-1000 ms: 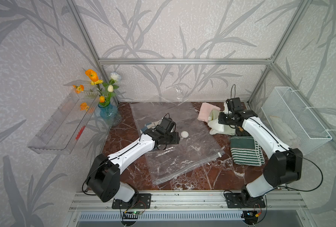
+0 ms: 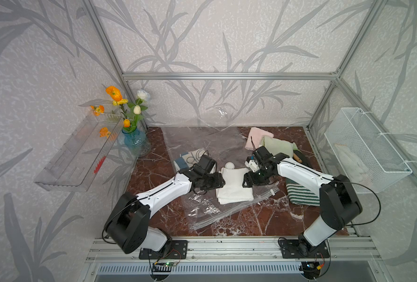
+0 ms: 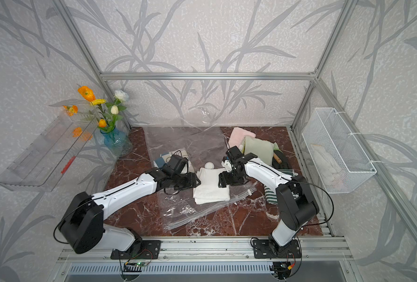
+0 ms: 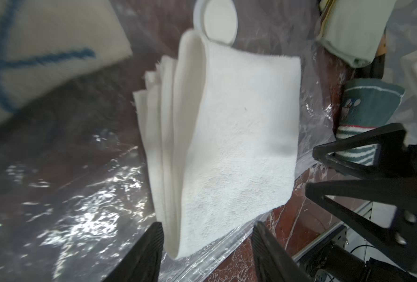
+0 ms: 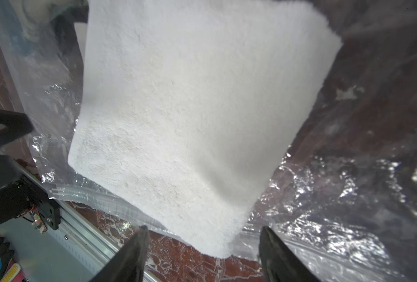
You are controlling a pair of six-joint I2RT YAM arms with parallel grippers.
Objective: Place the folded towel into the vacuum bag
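The folded white towel (image 2: 235, 186) lies flat on top of the clear vacuum bag (image 2: 203, 206), close to the bag's zip edge at the front. Its stacked folds show along its left side in the left wrist view. My left gripper (image 2: 222, 181) is over the towel's left edge, fingers spread apart. On the opposite edge my right gripper (image 2: 247, 180) stands open, and in the right wrist view the towel (image 5: 185, 117) stretches out beyond the parted fingertips. Neither gripper visibly pinches the cloth.
A white round valve (image 2: 229, 165) sits just behind the towel. Another patterned towel (image 2: 184, 160) is at the bag's left. Pink (image 2: 258, 137), pale green (image 2: 278, 145) and striped green (image 2: 303, 193) towels lie right of the bag. A flower vase (image 2: 134, 139) stands back left.
My right arm has swung left from the towel pile, and the white towel has come from there onto the bag. My left gripper has shifted slightly toward the front.
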